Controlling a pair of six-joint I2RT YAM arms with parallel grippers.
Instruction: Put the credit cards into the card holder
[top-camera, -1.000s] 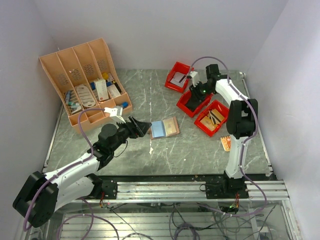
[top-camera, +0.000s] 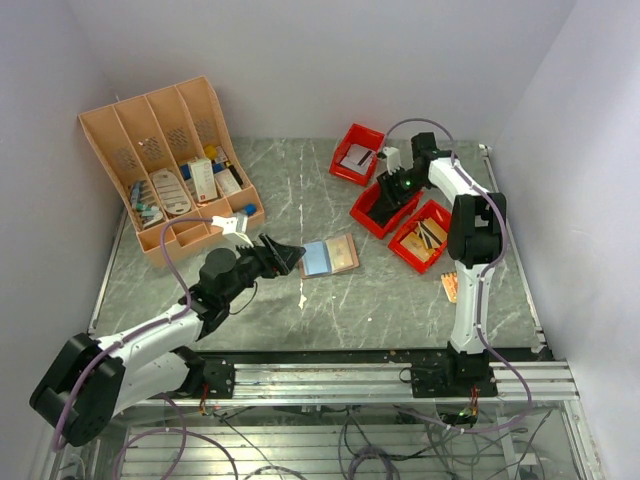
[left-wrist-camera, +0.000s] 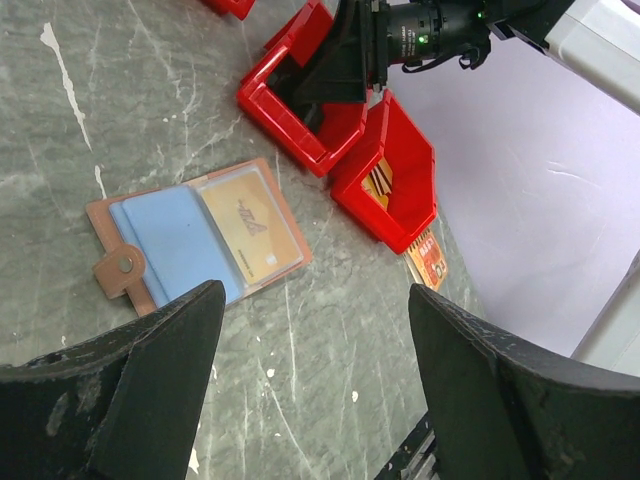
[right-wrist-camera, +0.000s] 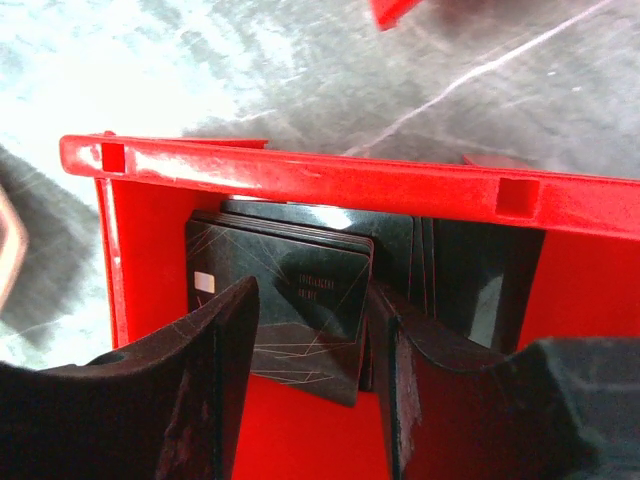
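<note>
Several dark cards (right-wrist-camera: 275, 290) lie stacked in the middle red bin (top-camera: 365, 220). My right gripper is down in that bin, part open, its fingertips at either side of the front stack; whether they press on it I cannot tell. The open card holder (top-camera: 328, 256), with blue and beige pockets, lies on the grey table left of the bins, also in the left wrist view (left-wrist-camera: 205, 235). My left gripper hangs open near the holder's left, nothing between its fingers.
A red bin (top-camera: 350, 139) with pale cards stands behind, another (top-camera: 410, 255) with gold cards at the right. A tan organiser (top-camera: 125, 125) fills the back left. An orange item (top-camera: 450, 287) lies at the right. The front middle of the table is clear.
The right arm has shifted slightly, and the middle bin has moved a little toward the left. The left arm is nearly still.
</note>
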